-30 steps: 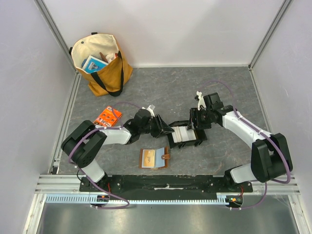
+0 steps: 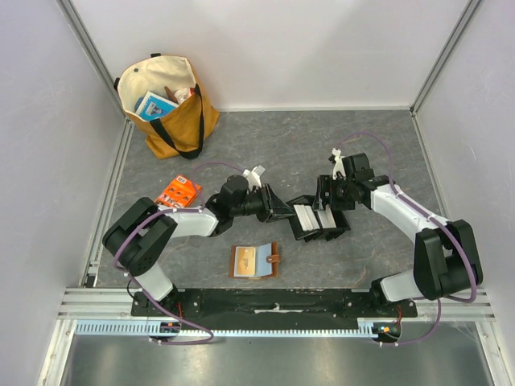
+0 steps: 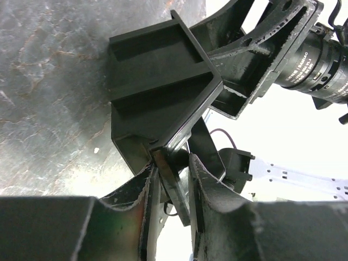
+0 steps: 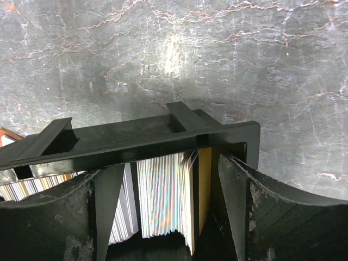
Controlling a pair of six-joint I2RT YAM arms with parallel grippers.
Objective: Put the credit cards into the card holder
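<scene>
A black box point(image 2: 298, 227) with rows of white-edged cards point(image 2: 306, 218) stands right of the table's centre. Its near side looks slightly skewed. At its left end is my left gripper, fingertips close together on either side of the dark box wall point(image 3: 157, 76); whether they press on it is hard to see. Over the right compartment my right gripper is open, its fingers point(image 4: 235, 185) reaching past the rim. Between them stands a packed stack of cards point(image 4: 160, 193), not clamped.
An open brown wallet point(image 2: 274, 259) with a tan and a blue side lies in front of the box. An orange packet point(image 2: 179, 192) is at the left, and a yellow bag point(image 2: 189, 129) stands at the back left. Bare grey table point(image 2: 282, 145) lies behind the box.
The box has slid to the right and turned a little, and the left gripper has moved right along with it. The right gripper has shifted slightly to the right too.
</scene>
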